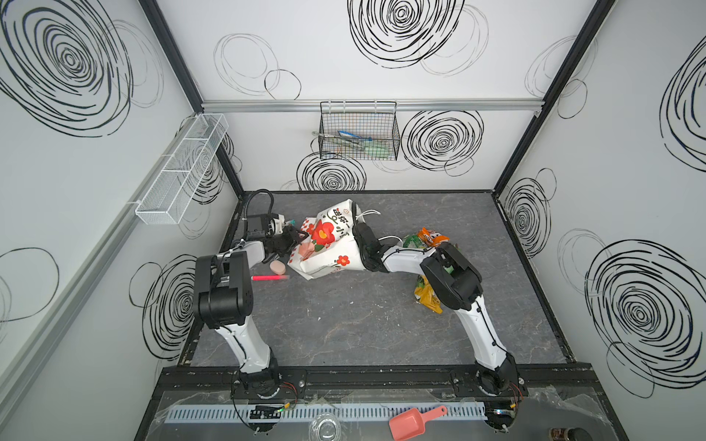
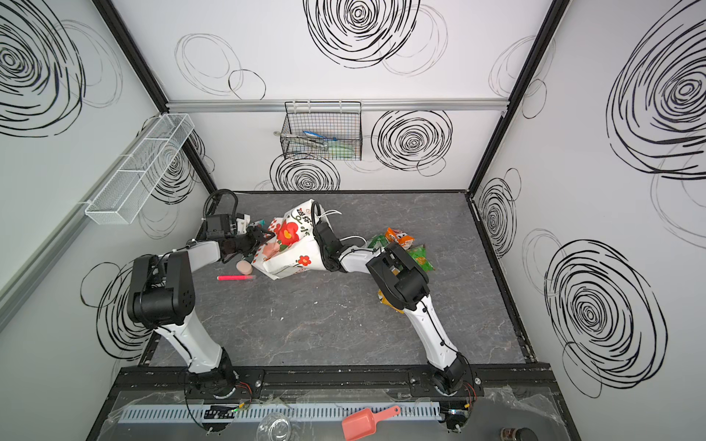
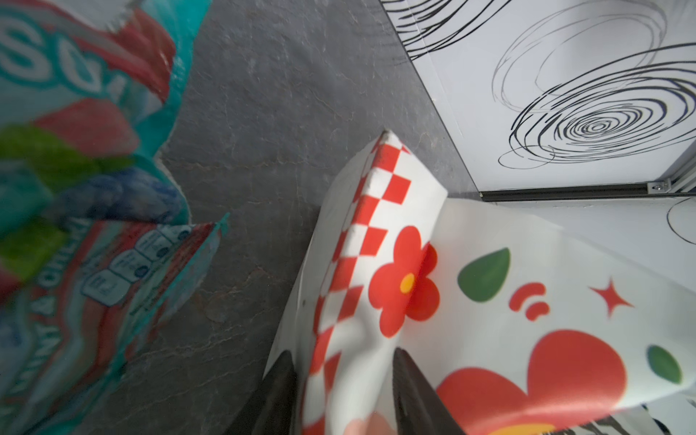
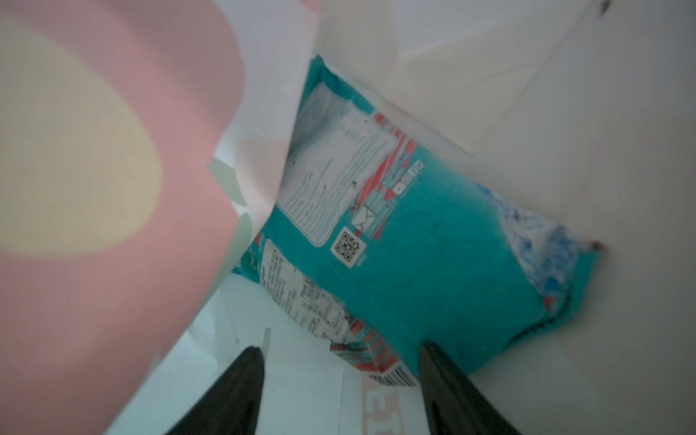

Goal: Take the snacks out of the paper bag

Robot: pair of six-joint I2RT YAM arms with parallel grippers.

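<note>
The white floral paper bag (image 1: pixel 327 250) lies on its side in mid-table. My left gripper is open at the checked bottom edge of the bag (image 3: pixel 384 275). My right gripper reaches into the bag, fingers apart, with a teal snack packet (image 4: pixel 427 261) just ahead of them. A teal packet (image 3: pixel 87 217) lies on the table beside my left gripper. Orange, green and yellow snack bags (image 1: pixel 428 300) lie right of the bag, partly under my right arm.
A pink object (image 1: pixel 278 267) and a red stick (image 1: pixel 268 278) lie near my left gripper. The front middle of the table is clear. A wire basket (image 1: pixel 360 150) hangs on the back wall.
</note>
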